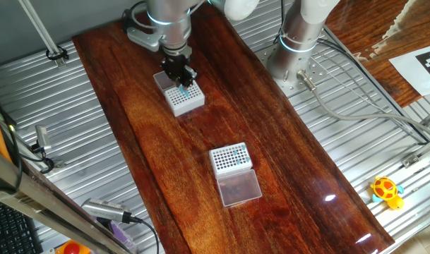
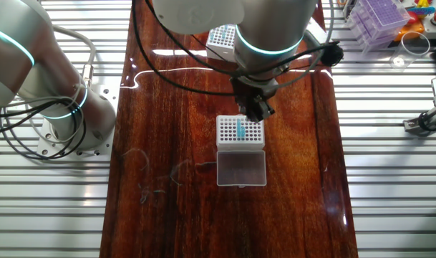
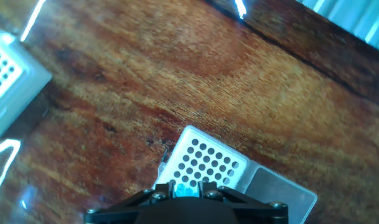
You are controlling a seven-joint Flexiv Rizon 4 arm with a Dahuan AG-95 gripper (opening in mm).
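Below my gripper [image 1: 185, 84] stands a white tip rack [image 1: 185, 100] with its clear lid folded back. A short row of cyan tips [image 2: 240, 128] shows among its many empty-looking holes. In the wrist view, the two fingers of my gripper are a small gap apart, and cyan shows in that gap. Whether the cyan lies between the fingers or only in the rack beneath is unclear. A second white rack [image 1: 230, 159], lid also laid back, sits nearer the middle of the board and carries a few cyan tips [image 1: 239, 154].
The wooden board [image 1: 151, 152] is bare between and around the racks. My own base [image 1: 289, 60] stands on the slatted metal table beside the board. A toy turtle [image 1: 385, 189] and a camera-like device [image 1: 106, 209] lie off the board.
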